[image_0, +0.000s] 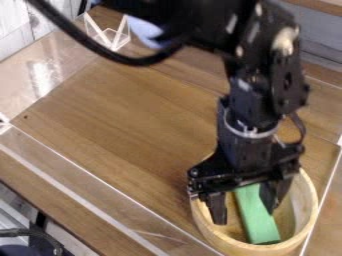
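A wooden bowl (211, 224) sits at the lower right of the table, with a green block (257, 219) lying inside it. My gripper (246, 200) is down in the bowl, open, its dark fingers on either side of the block's upper end. The arm hides the back part of the bowl.
The wooden tabletop (120, 110) to the left is clear, bordered by transparent low walls. A clear plastic bracket stands at the upper left, and a dark cable arches over the top.
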